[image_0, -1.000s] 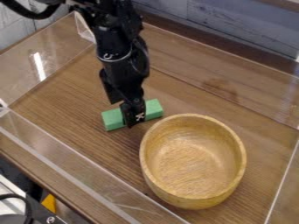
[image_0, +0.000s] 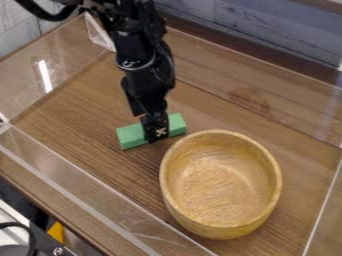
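Note:
My black gripper (image_0: 150, 118) hangs over a green rectangular block (image_0: 135, 135) on the wooden table, its fingertips down at the block's top near the middle. The fingers appear apart, though part of the block is hidden behind them. To the right and front of the block stands an empty tan bowl (image_0: 221, 185).
The wooden table (image_0: 254, 90) is clear behind and to the right of the bowl. Clear acrylic walls edge the workspace at left and front, with a cable at the lower left corner.
The gripper looks shifted a little since about a second ago. The block and bowl have not visibly moved.

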